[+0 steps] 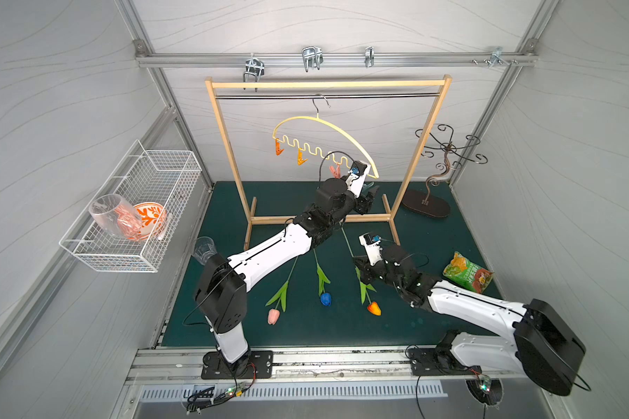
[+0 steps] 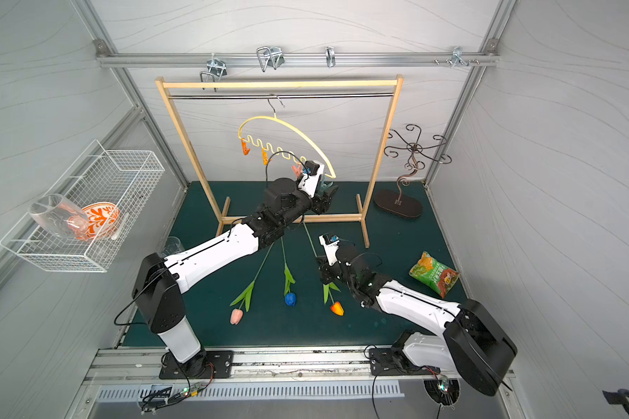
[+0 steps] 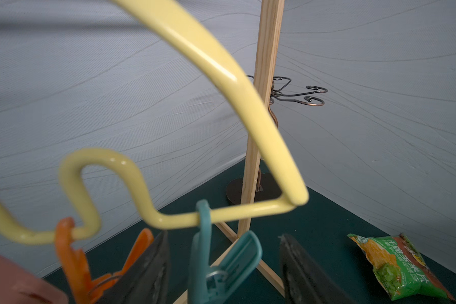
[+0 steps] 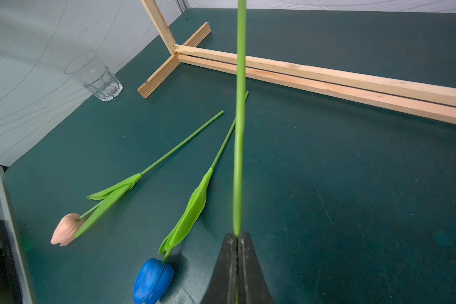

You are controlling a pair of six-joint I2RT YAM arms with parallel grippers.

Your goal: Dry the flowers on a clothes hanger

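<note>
A yellow hanger with clips hangs from the wooden rack's rail. In the left wrist view my left gripper is open around the teal clip at the hanger's end, beside an orange clip. My right gripper is low over the mat, shut on the green stem of a tulip, which rises upward in the right wrist view; its orange head shows in the top views. A pink tulip and a blue tulip lie on the mat.
A glass stands at the left, under a wire basket holding cups and dishes. A metal stand is at the back right, and a snack bag lies at the right.
</note>
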